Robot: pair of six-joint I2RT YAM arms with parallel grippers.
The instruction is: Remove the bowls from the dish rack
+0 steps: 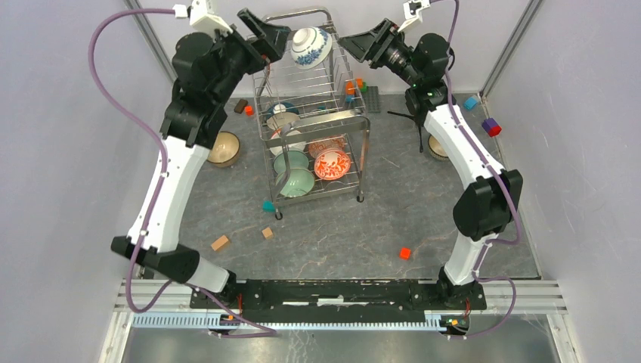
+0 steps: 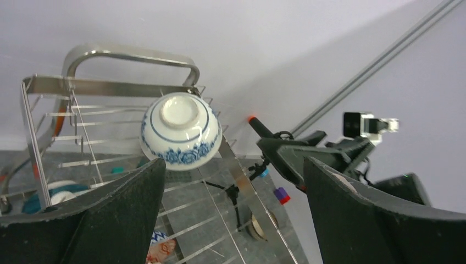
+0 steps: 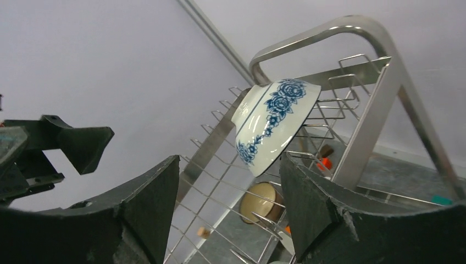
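A white bowl with blue flowers [image 1: 311, 48] rests tilted on the top tier of the metal dish rack [image 1: 325, 117], its foot facing up and outward. My left gripper [image 1: 284, 44] stands open just left of this bowl; in the left wrist view the bowl [image 2: 181, 131] lies beyond the spread fingers [image 2: 118, 214]. On the bowl's right is my right gripper [image 1: 345, 47], open and apart from it; the right wrist view has the bowl [image 3: 277, 121] ahead of the fingers. Lower tiers hold green bowls [image 1: 296, 182], an orange-patterned bowl [image 1: 332, 163] and several others.
A tan bowl [image 1: 224, 149] sits on the floor left of the rack. Wooden blocks [image 1: 220, 243], a red cube [image 1: 405, 253] and a purple block [image 1: 491, 126] lie scattered. Floor right of the rack is mostly clear. Wire prongs edge the top tier.
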